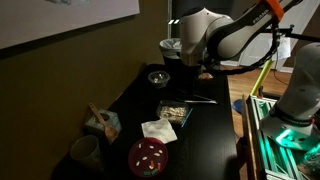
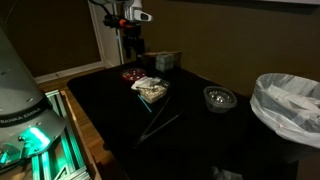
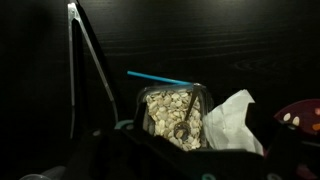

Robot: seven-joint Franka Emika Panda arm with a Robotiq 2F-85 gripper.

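Note:
In the wrist view a clear container (image 3: 160,112) of pale flakes, with a dark utensil in it, sits ahead of my gripper. The dark fingers stand apart, open and holding nothing. Next to the container lies a crumpled white paper towel (image 3: 230,122), with a red bowl (image 3: 304,112) holding a few pale bits beyond it. A thin blue stick (image 3: 155,77) lies on the container's other side. Long metal tongs (image 3: 92,58) rest with their arms spread. In exterior view 2 my gripper (image 2: 135,45) hangs above the table's far end.
A clear plastic container with shiny bits in it stands on the black table, and a white-lined bin (image 2: 290,100) is at the right. In exterior view 1 a box with a wooden spoon on it and a pale cup stand by the wall. The table's right front is clear.

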